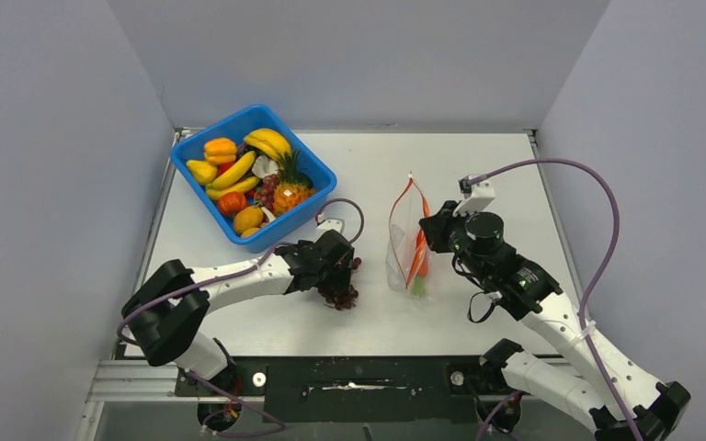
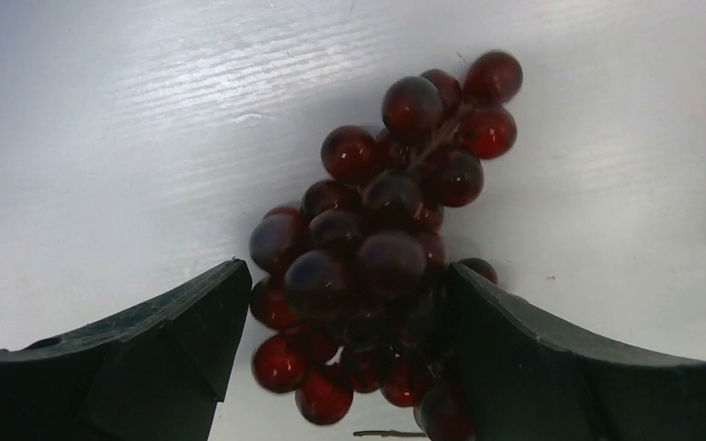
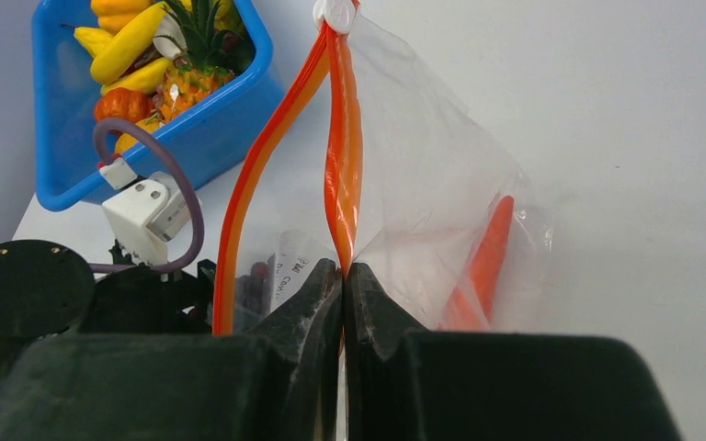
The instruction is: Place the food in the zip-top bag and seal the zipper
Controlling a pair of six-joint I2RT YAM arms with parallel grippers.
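A bunch of dark red grapes [image 2: 368, 239] lies on the white table, filling the middle of the left wrist view. My left gripper is open over it, one finger on each side of the lower grapes. From the top, the left arm hides part of the grapes [image 1: 338, 299]. The clear zip bag [image 1: 403, 248] stands with its orange-rimmed mouth spread apart; an orange carrot-like piece [image 3: 489, 253] shows inside it. My right gripper is shut on the bag's orange zipper edge [image 3: 342, 175].
A blue bin [image 1: 213, 219] full of toy fruit and vegetables stands at the back left. Bare table [image 1: 487, 170] extends behind the bag and to its right. The left arm lies close to the bag's left side.
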